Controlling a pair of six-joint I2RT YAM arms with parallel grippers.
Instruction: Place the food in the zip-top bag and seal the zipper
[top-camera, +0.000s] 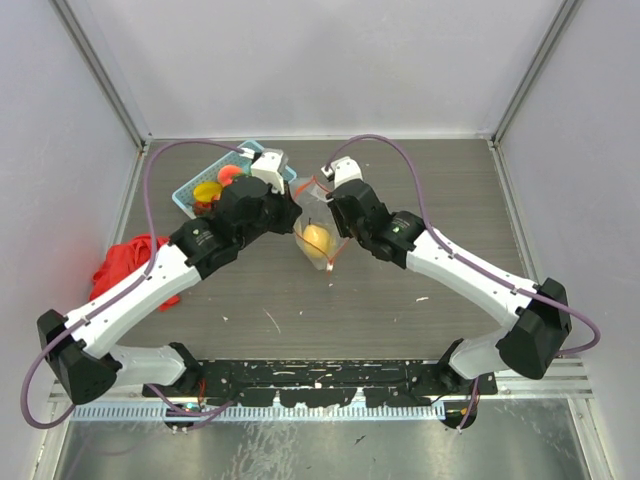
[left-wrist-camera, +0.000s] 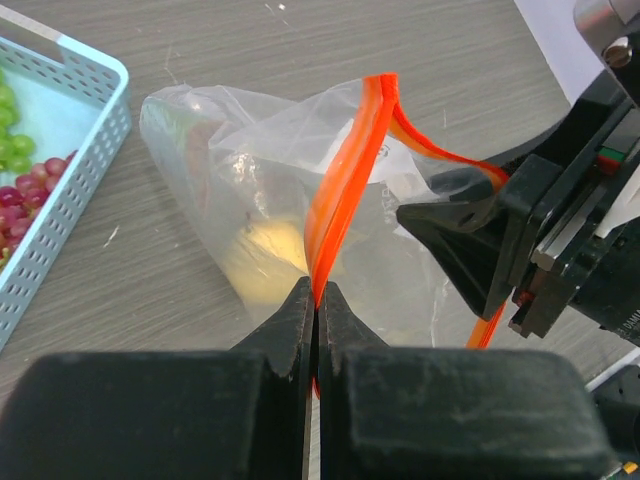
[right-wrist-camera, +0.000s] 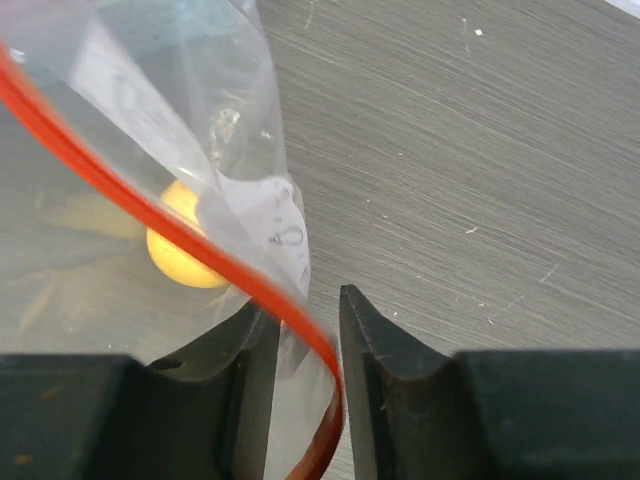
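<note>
The clear zip top bag (top-camera: 310, 212) hangs open between my two grippers, its mouth edged in orange-red. A yellow, pear-like food (top-camera: 316, 240) rests inside; through the plastic its yellow patch (left-wrist-camera: 272, 255) shows in the left wrist view. My left gripper is shut on the bag's rim, the orange strip (left-wrist-camera: 345, 190) running up from between its fingertips. In the right wrist view my right gripper stands part open, and the red rim (right-wrist-camera: 250, 280) passes between its fingers, nearer the right one. Whether that rim touches a finger I cannot tell.
A light-blue basket (top-camera: 184, 194) with fruit such as grapes (left-wrist-camera: 25, 200) stands behind my left arm. Red cloth (top-camera: 122, 265) lies at the left. The table's right side (top-camera: 450, 190) is clear.
</note>
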